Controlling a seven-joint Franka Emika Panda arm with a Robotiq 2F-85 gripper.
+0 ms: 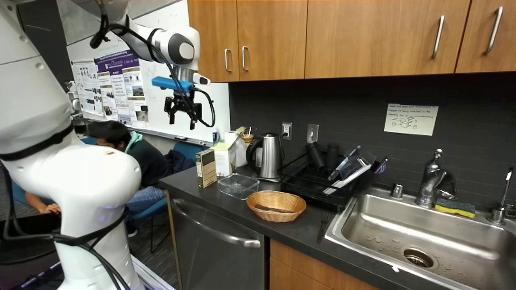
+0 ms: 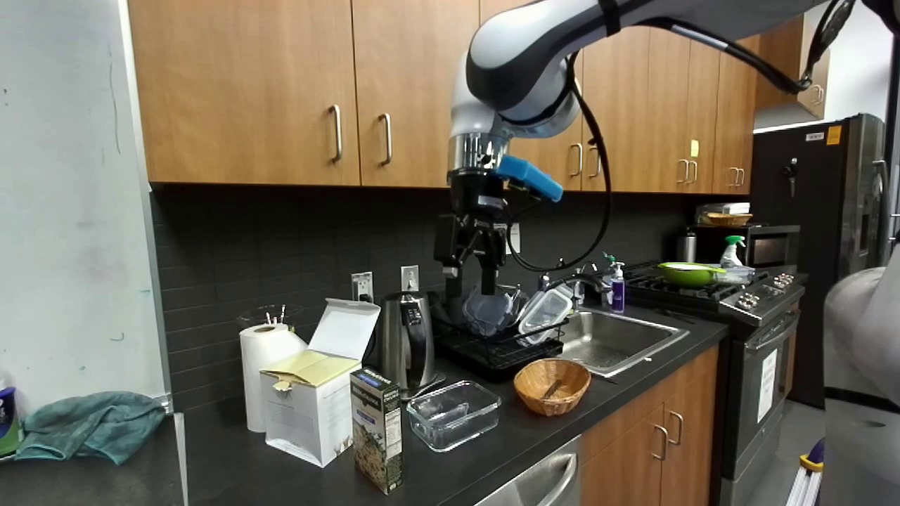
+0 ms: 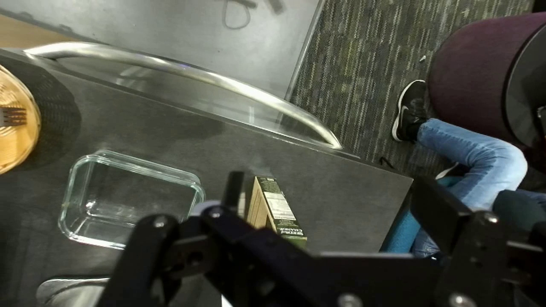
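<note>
High above the counter, my gripper [image 1: 182,121] points downward, its fingers spread apart with nothing between them. In the wrist view the open gripper spans the area over a seasoning-type box [image 3: 280,207], which stands well below on the counter near its end. The upright box [image 2: 377,430] is green and tan. Beside it sits an empty-looking clear glass container [image 2: 453,417]. A wicker basket [image 1: 275,199] stands past the container, toward the sink; a fork [image 3: 13,117] lies in it.
Behind these stand a steel kettle [image 1: 269,155], an opened white carton [image 2: 309,405], a paper towel roll [image 2: 266,362] and a black dish rack [image 2: 498,350] holding containers. Another fork [image 1: 323,227] lies by the sink [image 1: 346,224]. A person [image 1: 145,164] sits past the counter's end.
</note>
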